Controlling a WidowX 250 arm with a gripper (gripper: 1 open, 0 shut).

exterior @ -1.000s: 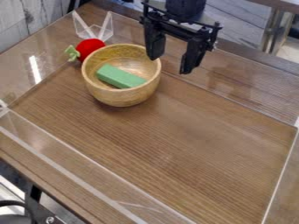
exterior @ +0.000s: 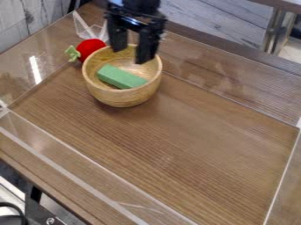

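Observation:
A blurred dark gripper (exterior: 134,37) hangs over the back of a yellow wooden bowl (exterior: 141,93), its fingers apart and apparently empty. Inside the bowl lies a green block (exterior: 122,77). A red object (exterior: 91,47) with a green top sits just left of the bowl, at the back.
The wooden table (exterior: 177,158) is clear on the right and in front. Behind the red object is a white wire-like item at the back left. A pale ledge runs along the top right, and dark cabling shows at the bottom left edge.
The gripper has moved left from the right of the bowl to above its back part. The bowl and the objects around it look unmoved.

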